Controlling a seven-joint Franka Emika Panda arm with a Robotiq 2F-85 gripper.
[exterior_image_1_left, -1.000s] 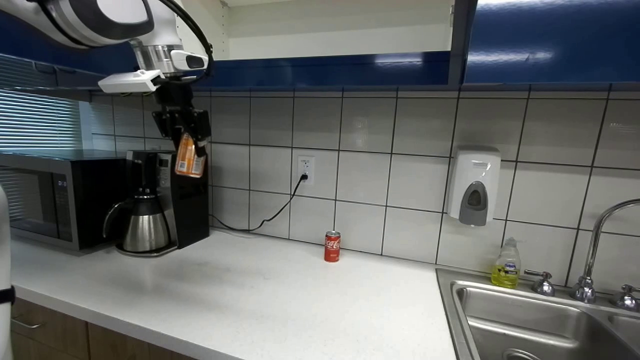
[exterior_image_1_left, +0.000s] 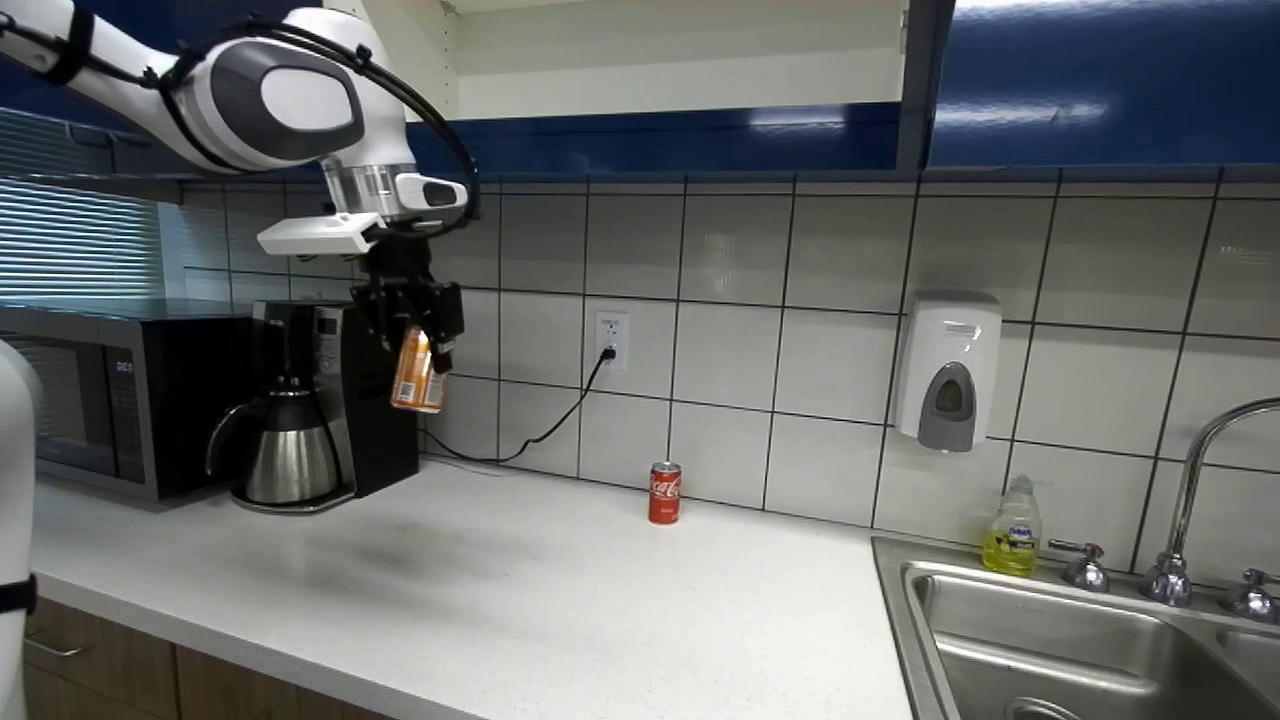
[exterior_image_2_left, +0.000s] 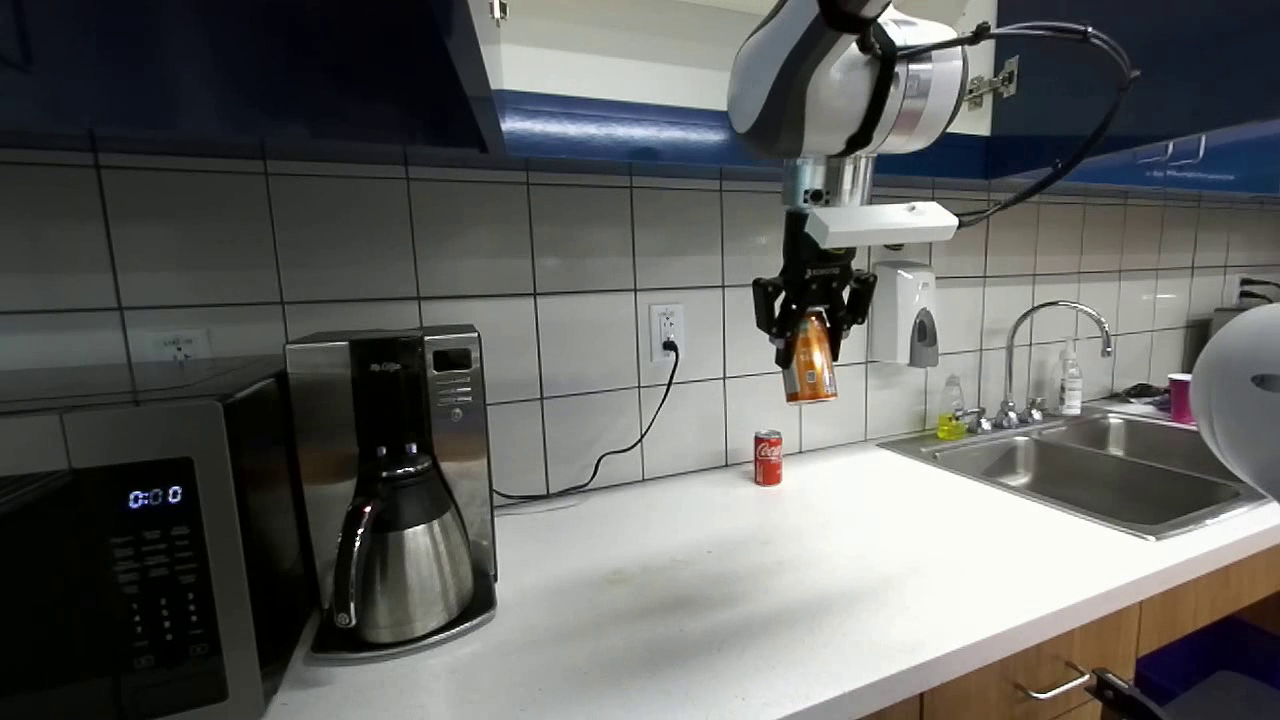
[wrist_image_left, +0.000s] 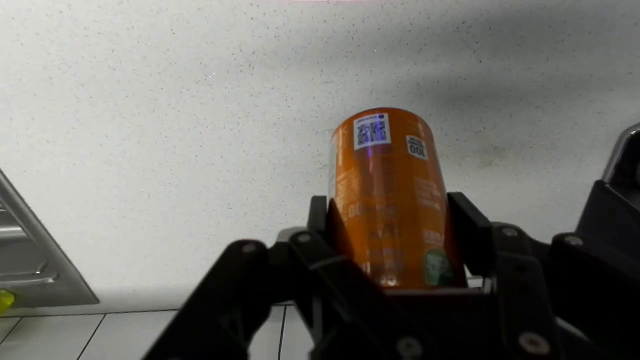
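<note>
An orange can (exterior_image_1_left: 419, 374) hangs in the air above the counter, slightly tilted, with my gripper (exterior_image_2_left: 807, 334) shut on it. In the wrist view the can (wrist_image_left: 387, 198) sits between both fingers, its printed side and codes facing the camera and its lower end clear of the counter. A red Coca-Cola can (exterior_image_1_left: 665, 492) stands upright on the white counter (exterior_image_1_left: 540, 588), close to the tiled wall. It is apart from my gripper, and in exterior view 2 that red can (exterior_image_2_left: 768, 458) appears lower than the held one.
A coffee maker (exterior_image_2_left: 402, 504) with a steel carafe stands beside the microwave (exterior_image_1_left: 84, 396). On the other side are the sink (exterior_image_1_left: 912, 624), a dish soap bottle (exterior_image_1_left: 1014, 528) and a wall dispenser (exterior_image_1_left: 950, 372). An open cabinet (exterior_image_1_left: 672, 60) is overhead. The counter's middle is clear.
In exterior view 1 my gripper, still around the orange can, has moved lower and to the right. The red can stands where it was.
</note>
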